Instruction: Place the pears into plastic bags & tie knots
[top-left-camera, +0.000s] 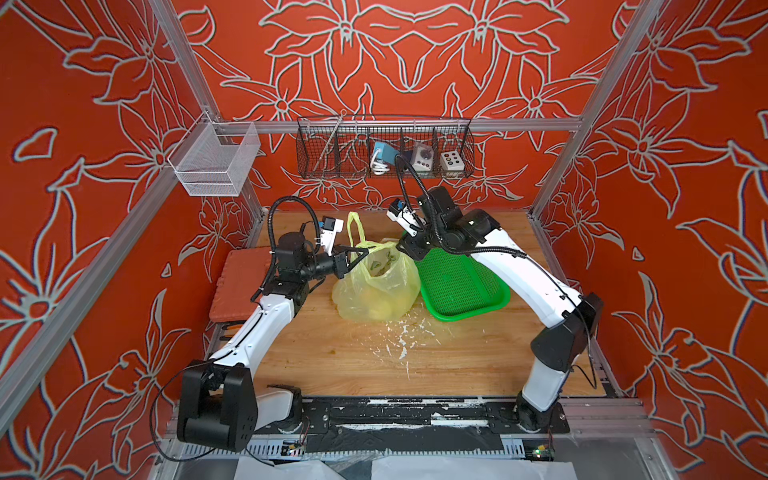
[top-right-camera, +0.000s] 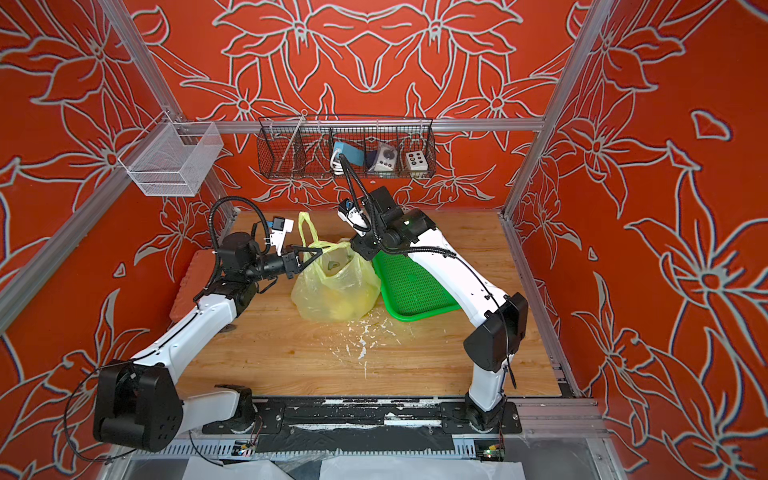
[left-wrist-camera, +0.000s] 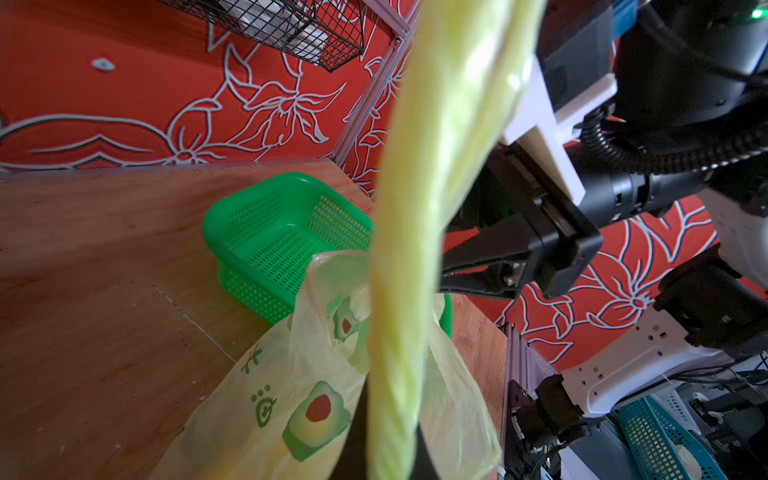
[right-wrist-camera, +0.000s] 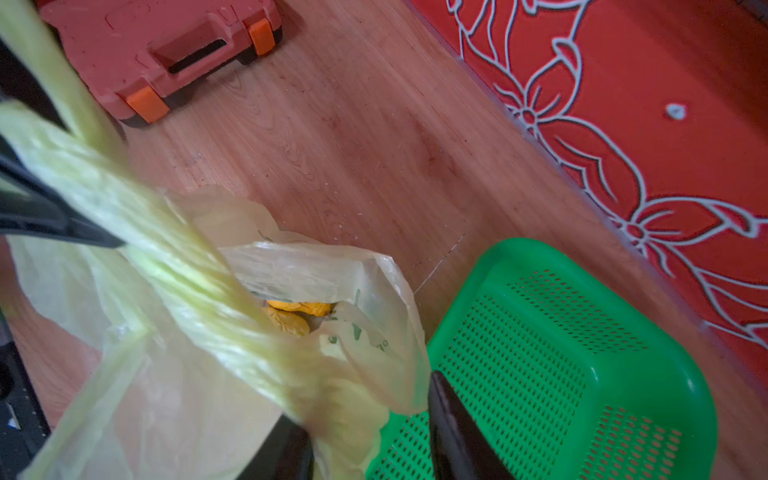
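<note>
The pale yellow plastic bag stands on the table, avocado prints on its side in the left wrist view. Through its mouth, the right wrist view shows orange-yellow contents; whether these are the pears is unclear. My left gripper is shut on a twisted bag handle, which runs up close before its camera. Over the bag's right rim, my right gripper is part open, its dark fingers apart with bunched yellow plastic between them. The loop of the handle in my left gripper rises above its fingers.
An empty green basket stands right of the bag, under the right arm. A red case lies on the left. White scraps litter the wood in front; the front table area is otherwise clear.
</note>
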